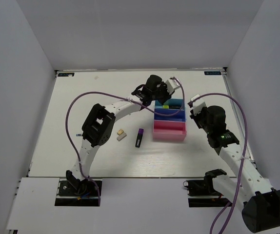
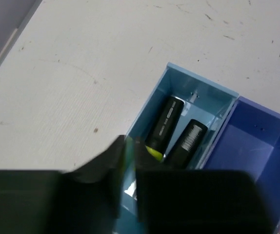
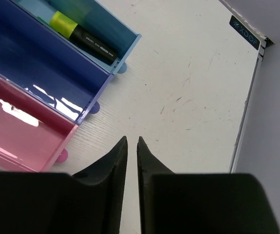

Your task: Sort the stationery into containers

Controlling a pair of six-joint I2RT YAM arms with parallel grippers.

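Observation:
Two black-bodied markers lie side by side in the light blue compartment [image 2: 203, 80]. One marker [image 2: 165, 124] has a lime cap; the barcoded marker [image 2: 192, 139] has its cap end hidden behind my left gripper. That gripper is over the compartment, its fingers blurred and close together, with neither black body between them. A blurred green patch shows at the narrow gap. To the right of the containers, my right gripper stands slightly open and empty. A purple-capped black marker [image 1: 139, 138] and two small eraser-like blocks, one tan [image 1: 120, 131] and one greyish [image 1: 121, 137], lie on the table.
The dark blue compartment [image 1: 169, 117] and the pink compartment [image 1: 169, 136] look empty, beside the light blue one. A small dark object [image 1: 79, 135] lies at the far left. Much of the left and front table [image 1: 106, 163] is clear.

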